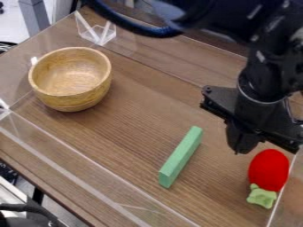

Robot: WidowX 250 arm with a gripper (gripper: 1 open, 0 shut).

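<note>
My black gripper point(243, 137) hangs at the right of the table, above and just left of a red plush object point(268, 168) with a light green top point(261, 195), which reads as a toy strawberry. The fingertips look shut, with nothing visible between them. A green bar point(180, 157) lies on the wooden table to the left of and below the gripper. A wooden bowl point(71, 75) stands at the upper left.
The wooden table point(112, 146) is clear between the bowl and the green bar. Clear plastic pieces sit near the back left edge. Cables and metal framing lie beyond the left edge.
</note>
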